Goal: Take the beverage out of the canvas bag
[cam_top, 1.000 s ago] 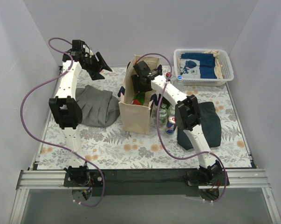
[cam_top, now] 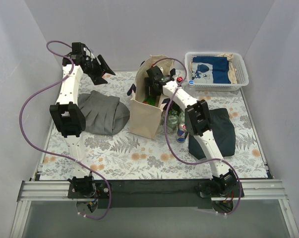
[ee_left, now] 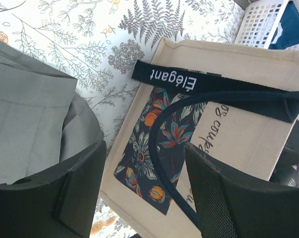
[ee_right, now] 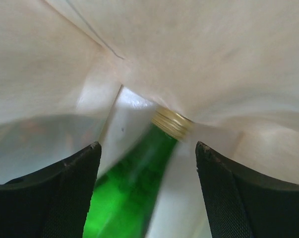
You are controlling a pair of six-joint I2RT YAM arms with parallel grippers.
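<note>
The beige canvas bag (cam_top: pixel 145 120) stands upright near the table's middle, its mouth facing up. Down inside it lies a green bottle (ee_right: pixel 139 181) with a gold cap; a bit of red and green also shows in the top view. My right gripper is inside the bag, open, its fingers on either side of the green bottle but not closed on it. Left of the bag, my left gripper hangs above the table with its fingers apart and nothing between them. The bag's printed side and dark strap (ee_left: pixel 161 124) lie beyond it.
Several bottles (cam_top: pixel 172 119) and a blue can (cam_top: pixel 182 132) stand just right of the bag. A white basket (cam_top: pixel 242 74) with cloth is at the back right. Grey cloth (cam_top: pixel 104 116) lies left, dark cloth (cam_top: pixel 219 134) right. The front middle is clear.
The bag has shifted and tilted slightly, and its mouth has changed shape. My right gripper has moved a little to the right within it. The left arm drew slightly left.
</note>
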